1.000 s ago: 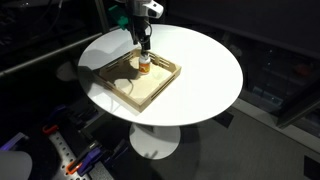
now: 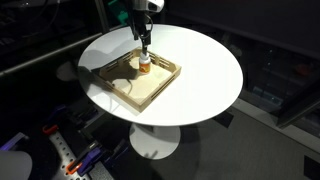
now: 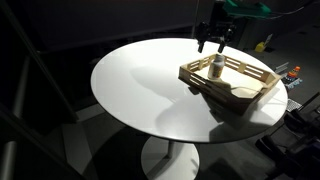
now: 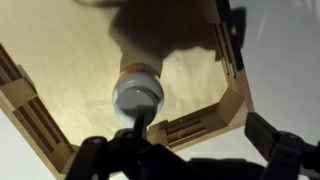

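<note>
A small orange-brown bottle with a pale cap (image 2: 145, 66) stands upright inside a shallow wooden tray (image 2: 152, 98). Seen from above in the wrist view, its round grey-white cap (image 4: 137, 100) lies near the middle of one side of the tray, close to one of my fingers. My gripper (image 3: 211, 48) is open above the bottle (image 3: 216, 70), with a finger to either side of that spot in exterior view 2. Nothing is held between the fingers, and the fingertips appear higher than the cap.
The tray's slatted walls (image 4: 38, 122) rise around the bottle. A round white table (image 2: 205, 75) carries the tray and is otherwise largely clear. A small orange object stands off to the far right, beyond the table, in exterior view 2.
The arm has risen slightly above the bottle compared with one second ago. Bottle and tray have stayed in place.
</note>
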